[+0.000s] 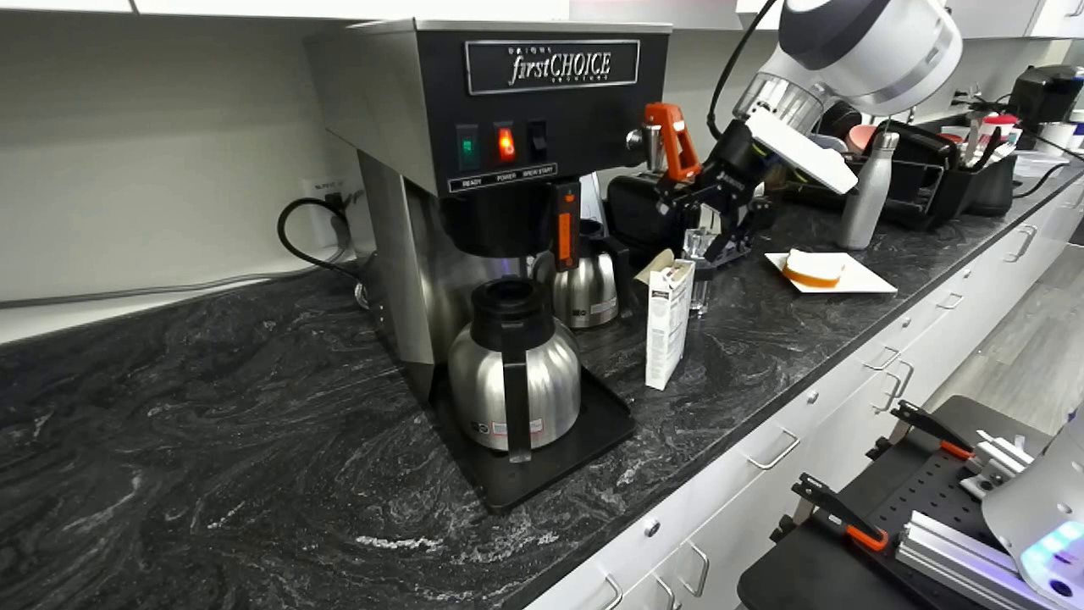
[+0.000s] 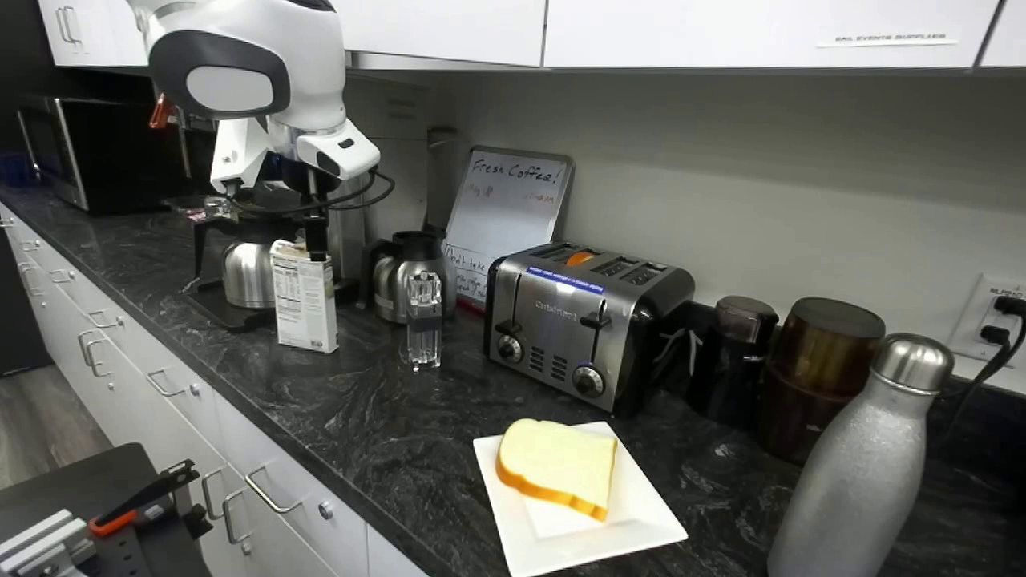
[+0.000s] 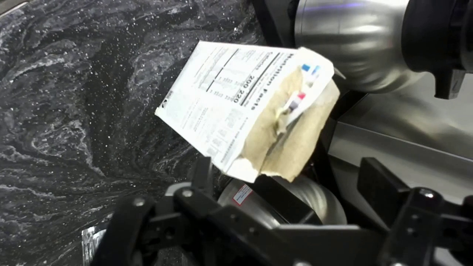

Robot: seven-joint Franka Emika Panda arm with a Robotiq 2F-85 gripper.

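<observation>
A white carton (image 1: 667, 324) with printed sides and a torn-open brown top stands on the counter, beside the coffee maker. In the wrist view, the carton's printed face (image 3: 217, 97) and open top lie ahead of my gripper. Its two black fingers are spread wide apart, and nothing is gripped between them. Seen from exterior view 1, the gripper (image 1: 723, 239) hovers just behind and above the carton; whether it touches the carton I cannot tell. A clear plastic container (image 2: 423, 322) stands upright close by.
A steel carafe (image 1: 516, 391) sits on the coffee maker's base, and another carafe (image 2: 409, 279) stands behind. Nearby are a toaster (image 2: 577, 317), a plate (image 2: 601, 553) with bread, and a grey bottle (image 2: 856, 471). The counter's front strip is clear.
</observation>
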